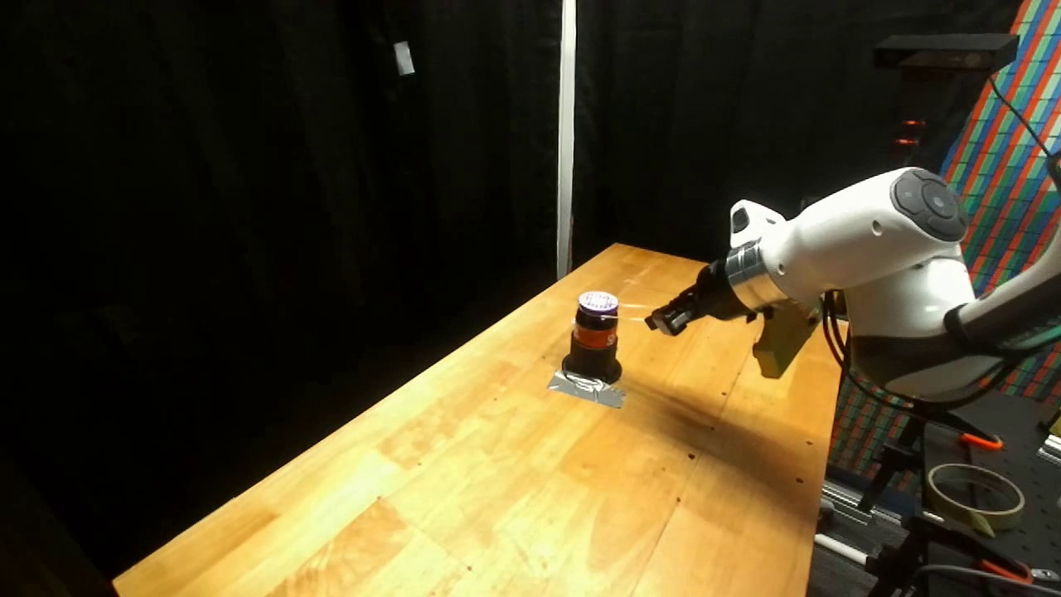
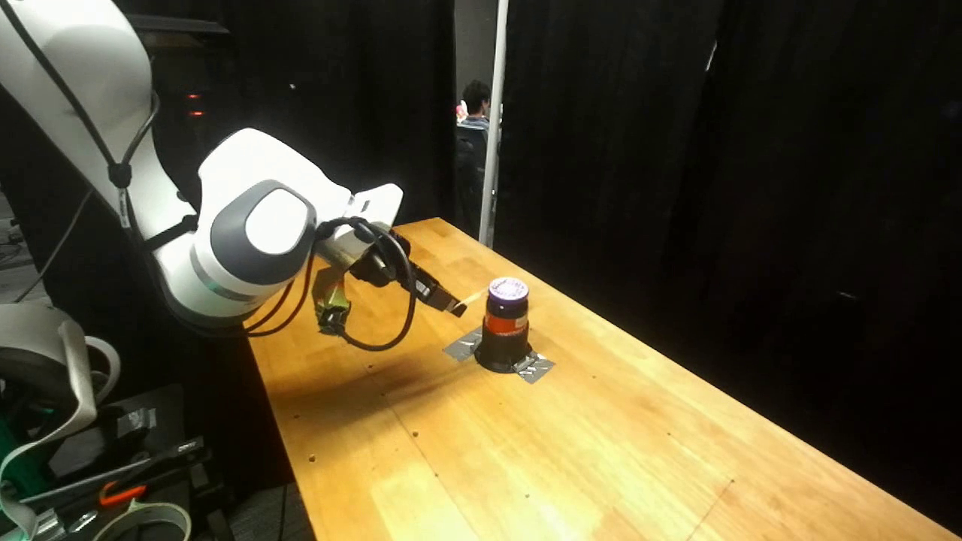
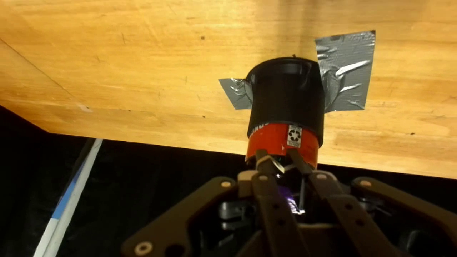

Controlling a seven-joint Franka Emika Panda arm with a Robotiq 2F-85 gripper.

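A dark jar (image 1: pixel 597 337) with a white-and-purple lid (image 1: pixel 598 302) and an orange-red label (image 2: pixel 506 325) stands upright in a black round holder (image 3: pixel 286 96). Beside it, around lid height, my gripper (image 1: pixel 664 322) points toward the jar from the robot's side. Its fingers are shut on a thin, light strip (image 2: pixel 473 297) that sticks out toward the jar's upper part. Whether the strip touches the jar I cannot tell. In the wrist view the fingertips overlap the label, and a glint of the strip (image 3: pixel 278 164) shows between them; the lid is mostly hidden.
Grey tape (image 3: pixel 347 72) fixes the holder to the wooden table (image 1: pixel 477 458). The table is otherwise bare, with its far edge close behind the jar. A side cart holds a tape roll (image 1: pixel 975 496) and clamps, off the table's edge.
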